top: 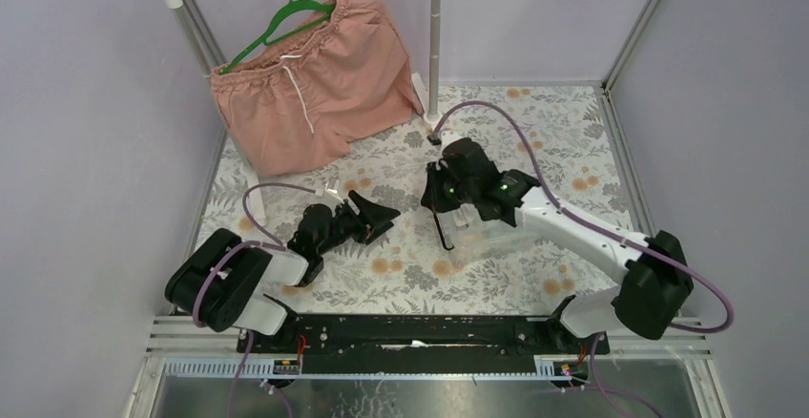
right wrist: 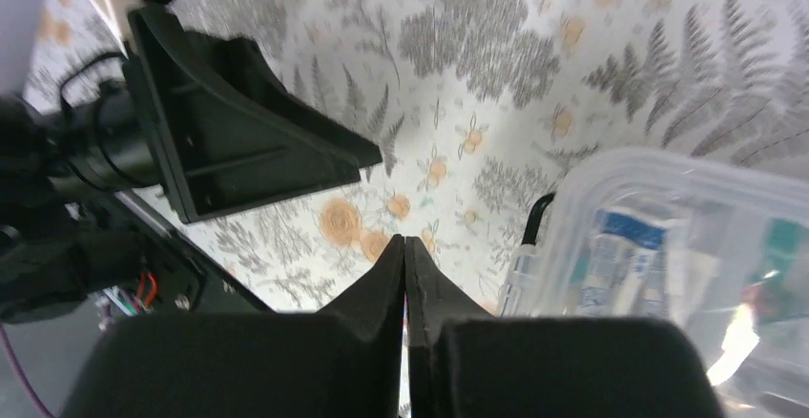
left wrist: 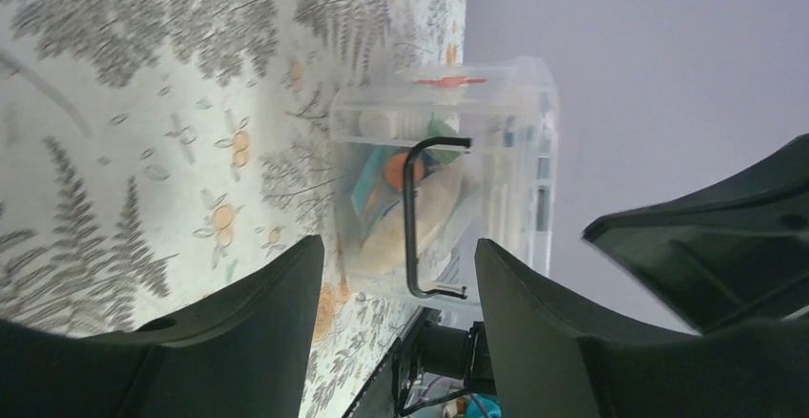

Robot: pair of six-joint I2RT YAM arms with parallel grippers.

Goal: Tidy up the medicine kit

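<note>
A clear plastic medicine box (top: 491,239) sits right of the table's middle, partly covered by my right arm in the top view. Its black handle (left wrist: 410,218) juts from the side facing my left gripper. Through the walls, packets and an orange item (left wrist: 404,170) show. My left gripper (top: 394,220) is open, pointing at the handle from a short distance left, empty between its fingers. Beside the box's left end, my right gripper is shut; nothing shows between its fingers. The box (right wrist: 620,237) appears to its right in the right wrist view.
Pink shorts (top: 315,94) hang on a green hanger (top: 277,29) at the back left, from a metal rack (top: 434,36). Patterned table surface (top: 401,280) is free in front and at the far right.
</note>
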